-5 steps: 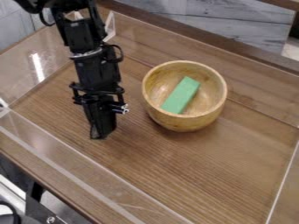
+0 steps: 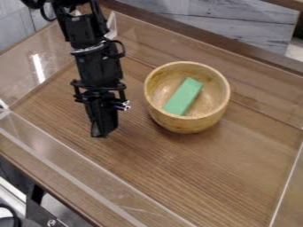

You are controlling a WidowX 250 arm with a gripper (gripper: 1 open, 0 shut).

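My black gripper [image 2: 98,129] hangs low over the wooden table at the left of centre, its fingertips pointing down and close together, shut with nothing visible between them. To its right stands a round wooden bowl [image 2: 158,86] holding a green rectangular block [image 2: 183,96], which lies tilted along the bowl's inside.
The wooden table [image 2: 201,177] is clear in front and to the right of the bowl. A pale marbled surface [image 2: 243,22] runs along the back right. Black cables lie at the lower left corner.
My gripper has shifted very slightly over the last second, staying low in the same area. The bowl and green block have not moved.
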